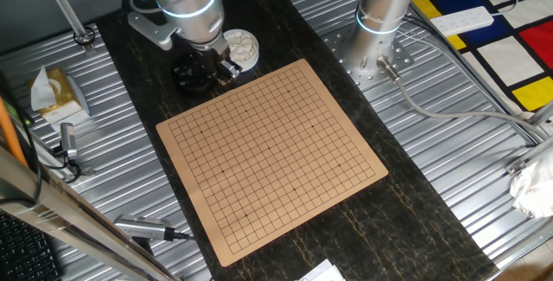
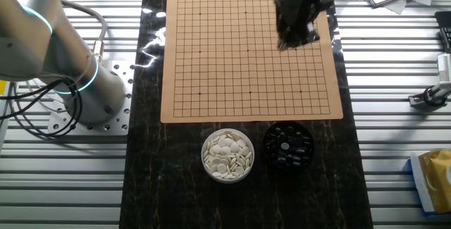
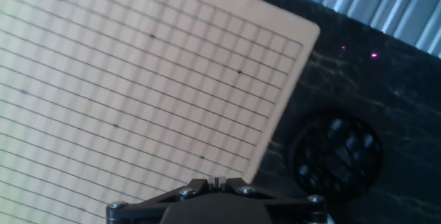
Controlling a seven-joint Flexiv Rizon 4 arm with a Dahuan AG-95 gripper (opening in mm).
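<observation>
A tan board with a black grid point(image 1: 272, 156) lies flat and bare on the dark tabletop. At one side of it stand a white bowl of white stones point(image 2: 227, 156) and a black bowl of black stones point(image 2: 287, 146), side by side. My gripper point(image 1: 233, 73) hangs near the bowls and the board's edge in exterior view 1. Exterior view 2 shows it blurred, in front of the board. From the wrist, the fingertips point(image 3: 209, 184) look close together at the bottom edge, with no stone visible between them. The black bowl appears to their right.
The arm's base point(image 1: 371, 52) stands on ribbed metal beside the dark tabletop. A tissue box point(image 1: 60, 99) sits on the opposite side. White papers point(image 1: 322, 271) lie at the near edge, and a metal post point(image 1: 69, 190) rises at lower left.
</observation>
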